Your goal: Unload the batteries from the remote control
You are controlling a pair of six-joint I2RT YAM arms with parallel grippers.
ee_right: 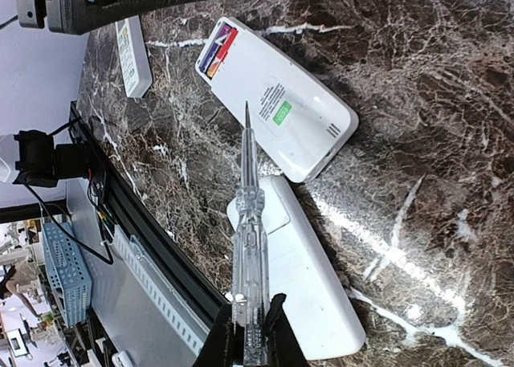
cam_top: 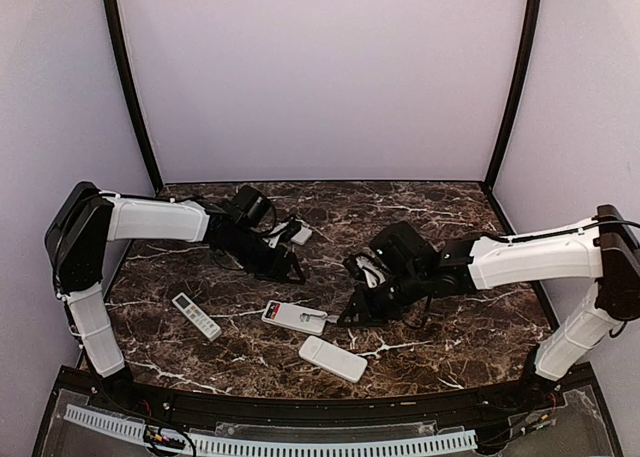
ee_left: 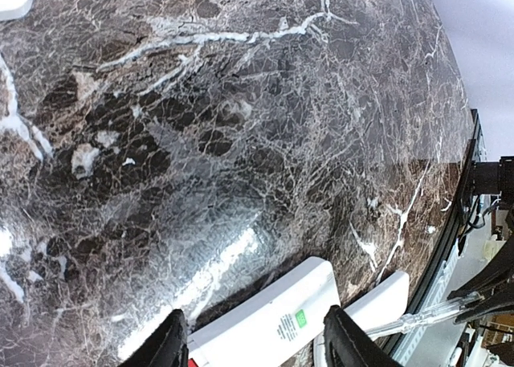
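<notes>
The white remote [cam_top: 293,316] lies at the table's middle with its compartment uncovered, red batteries [ee_right: 222,47] at one end. My right gripper is shut on a clear screwdriver [ee_right: 250,254], whose tip sits over the remote's near side. My left gripper stands above and behind the remote, fingertips apart with nothing seen between them. Another white remote [ee_right: 307,287] lies just in front of the first, toward the table's edge.
A remote with a display [cam_top: 196,316] lies at the front left. A small white object [cam_top: 303,235] is partly behind the left arm. The back and right of the marble table [cam_top: 420,197] are clear.
</notes>
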